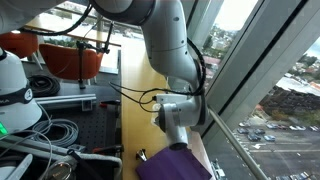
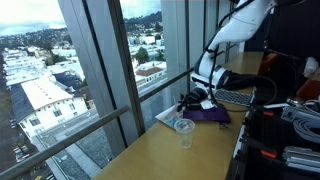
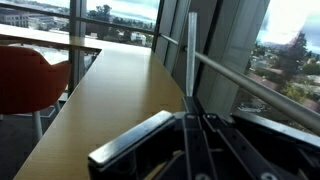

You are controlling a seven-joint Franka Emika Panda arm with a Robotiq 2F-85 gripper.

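Note:
In the wrist view my gripper reaches forward, low in the picture, with its dark fingers together. A thin white stick (image 3: 190,55) rises nearly upright from between the fingertips, its top against the window frame. Past it the long wooden table (image 3: 105,105) runs away from me. In the first exterior view the gripper seems to be low in the centre, near the purple cloth, too small to read clearly. The white arm (image 1: 165,40) arches up from its base. In the second exterior view the gripper is at the end of the white arm, just above the purple cloth.
A purple cloth (image 1: 175,165) lies beneath the arm's hand, and a clear cup (image 2: 185,132) stands nearby on the table. The red chair (image 3: 28,75) is left of the table; windows line the right. Cables (image 1: 60,130) clutter the base's left side.

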